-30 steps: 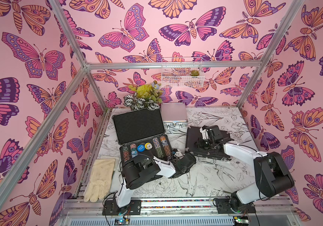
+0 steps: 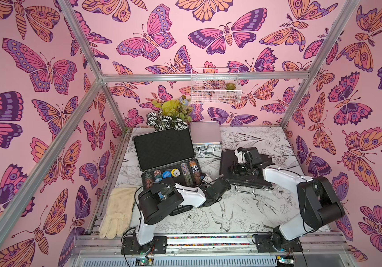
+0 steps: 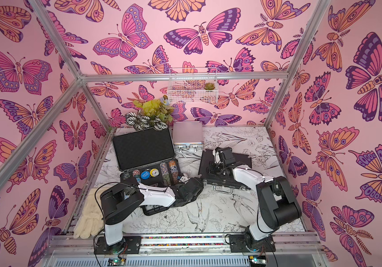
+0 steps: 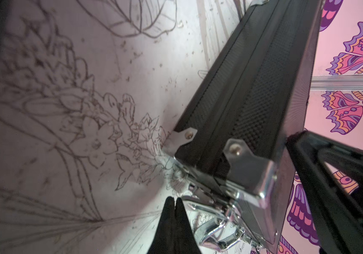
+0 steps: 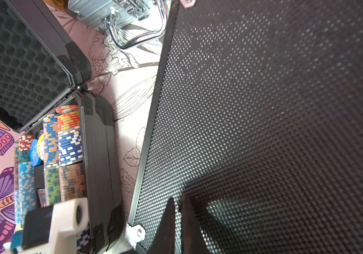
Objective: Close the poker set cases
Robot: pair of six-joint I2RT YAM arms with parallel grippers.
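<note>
At the right of the table lies a black case [image 2: 229, 161] with its lid down. My right gripper is shut, its fingertips at the textured lid [image 5: 249, 105]; contact is hard to judge. My left gripper is also shut, nothing visible between its fingers, beside the front corner of that case near its metal latch [image 4: 215, 207]. Further left, a second black case [image 2: 164, 149] stands wide open, its foam-lined lid raised and rows of chips [image 5: 52, 139] in its base. The left arm partly covers this base in the top views.
A closed silver-pink case [image 2: 205, 133] stands at the back, beside a leafy plant [image 2: 173, 113]. Pale gloves [image 2: 117, 211] lie at the left edge. Bare table [image 2: 240, 213] shows in front of the right case.
The left arm has shifted slightly to the left and back, its gripper staying near the right case. The right arm has moved only slightly to the left; the cases look unchanged.
</note>
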